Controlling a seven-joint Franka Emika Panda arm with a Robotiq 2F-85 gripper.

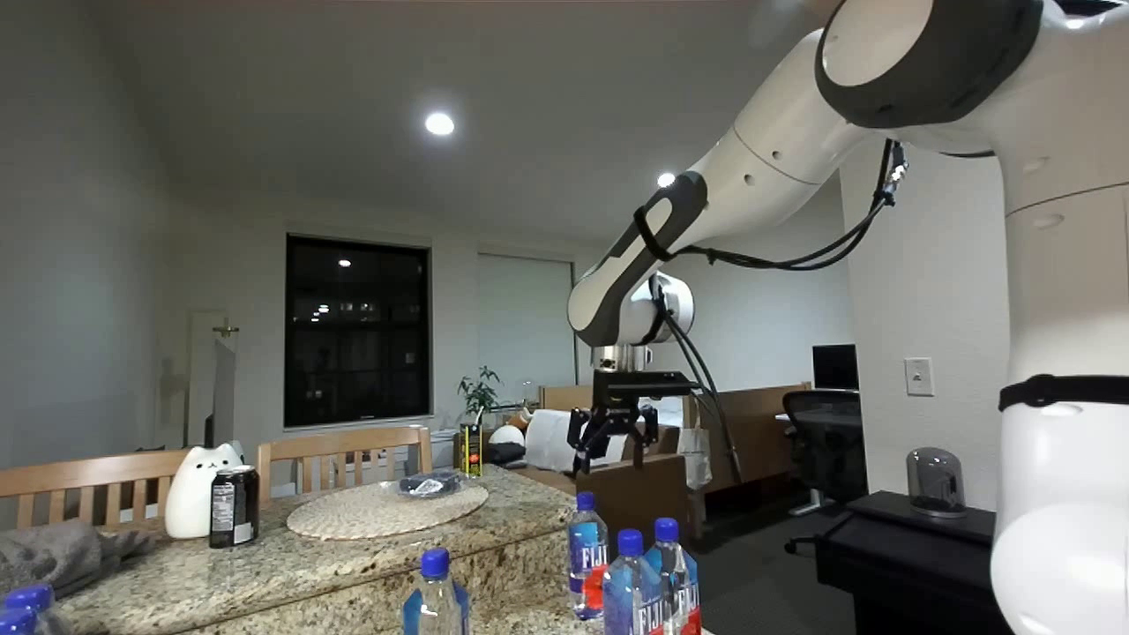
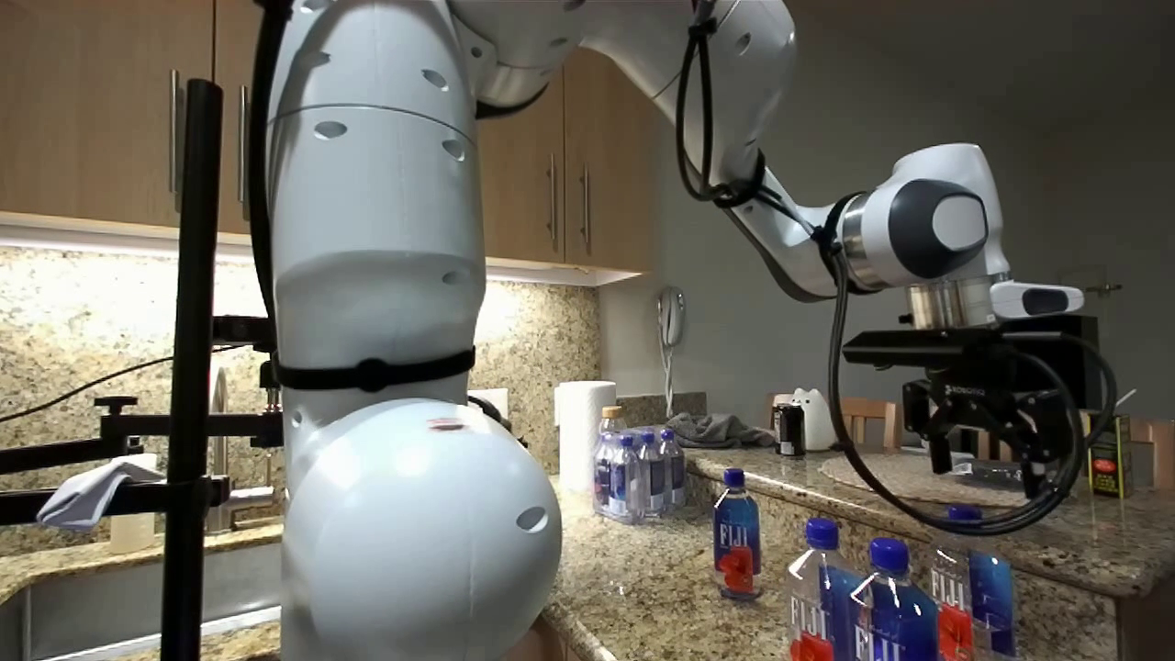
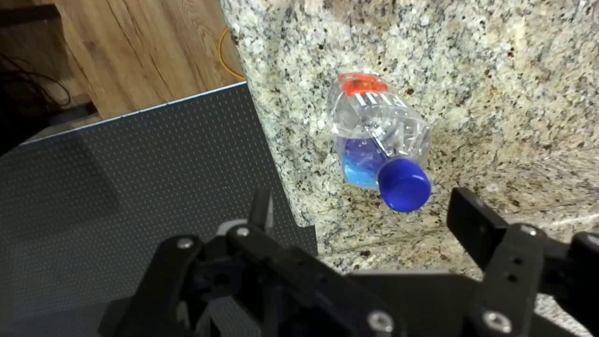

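Observation:
My gripper (image 1: 609, 457) hangs open and empty above the counter, fingers pointing down. In exterior view 1 it is above and slightly right of a Fiji water bottle (image 1: 588, 557) with a blue cap. Two more such bottles, a front one (image 1: 631, 593) and a right one (image 1: 677, 577), stand close by, with another bottle (image 1: 435, 598) farther left. Exterior view 2 has the gripper (image 2: 986, 468) over the bottle group. The wrist view shows one clear bottle (image 3: 387, 126) standing on granite, its blue cap between and ahead of the spread fingers.
A raised granite ledge (image 1: 349, 561) carries a woven mat (image 1: 392, 511), a black can (image 1: 234, 506) and a white cat figure (image 1: 199, 492). A bottle pack (image 2: 639, 474) stands by a paper towel roll (image 2: 584, 430). The counter's edge drops to the floor (image 3: 157, 50).

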